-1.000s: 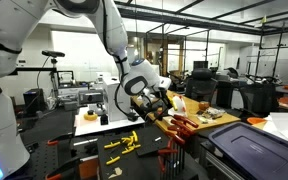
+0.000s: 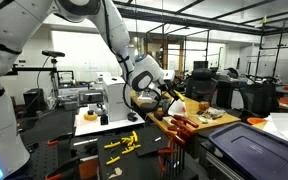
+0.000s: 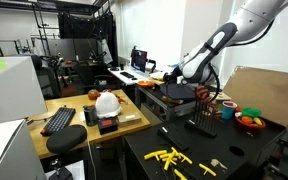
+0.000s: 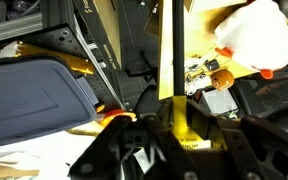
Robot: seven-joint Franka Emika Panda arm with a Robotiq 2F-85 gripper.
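Observation:
In the wrist view my gripper is shut on a slim yellow-and-black tool. The tool's yellow part (image 4: 180,103) lies between the dark fingers, and its black part (image 4: 179,45) runs toward the top of the picture. From the first exterior view, the gripper (image 2: 170,92) hangs in the air above the table's far side, with much of its detail too small to read. The second exterior view shows the white arm (image 3: 201,62) reaching in from the right; its gripper end is hard to make out against the dark background.
A dark grey tray (image 2: 252,150) fills the table's near right. Red objects (image 2: 179,128) stand in front of the gripper. Several yellow pieces (image 3: 167,157) lie on the black table, near a red bowl (image 3: 249,123) of colourful items.
My hand has risen slightly and tilted over the last second. The tray and the yellow pieces on the table have stayed in place.

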